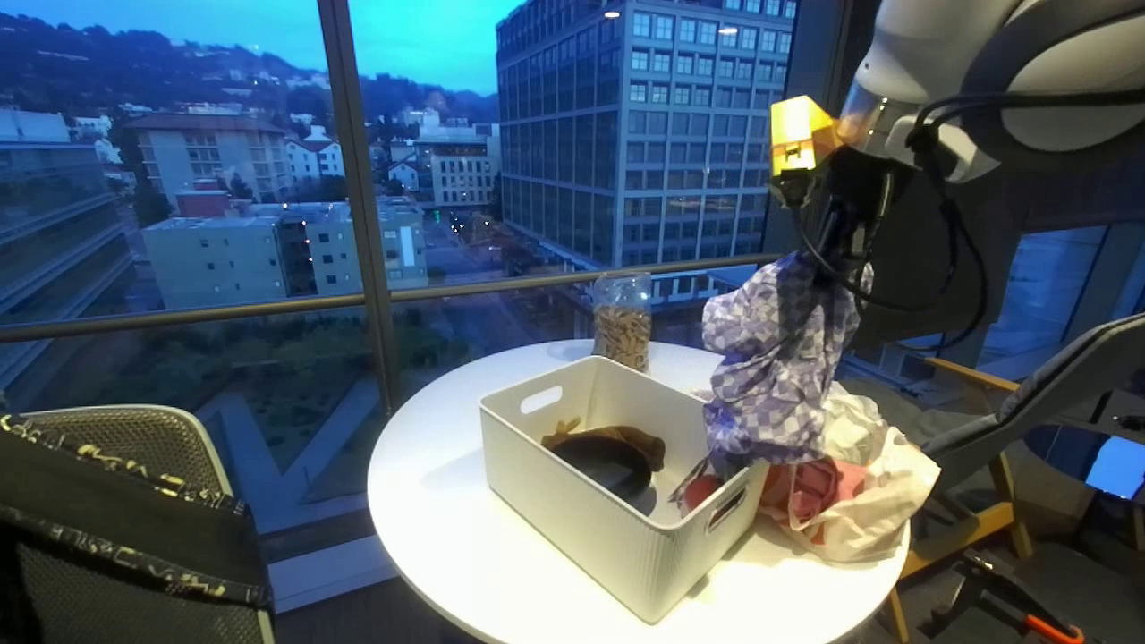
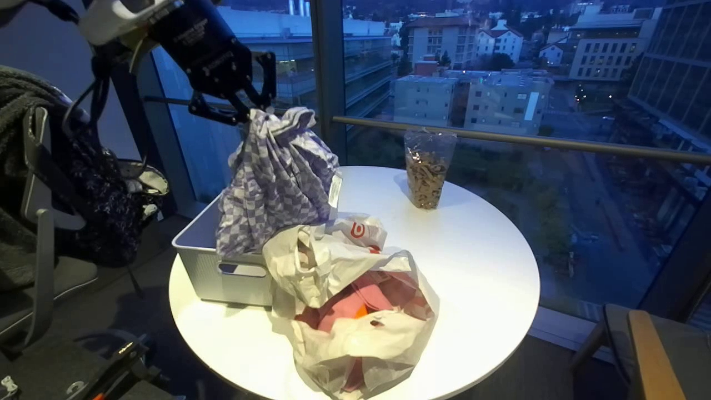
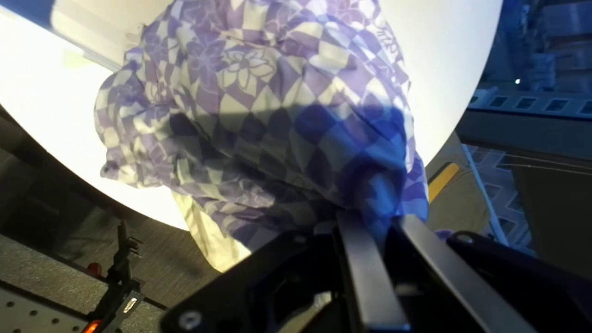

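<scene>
A purple-and-white checkered cloth (image 1: 767,349) with flower prints hangs bunched from my gripper (image 2: 256,114), which is shut on its top. In the second exterior view the cloth (image 2: 276,176) drapes down past the rim of the white bin (image 2: 240,286), at the bag side. The wrist view has the cloth (image 3: 261,100) filling the middle, its gathered part running in between the fingers. Inside the bin (image 1: 580,531) lie a dark item (image 1: 606,461) and a brown one (image 1: 633,438). A crumpled white plastic bag (image 1: 902,483) holding pink cloth (image 1: 821,488) stands against the bin's end.
A clear bag of brown pieces (image 2: 426,176) stands near the table's window side. The round white table (image 2: 480,266) has bare room beside it. Chairs (image 1: 129,515) surround the table, and a window rail (image 1: 215,315) runs behind.
</scene>
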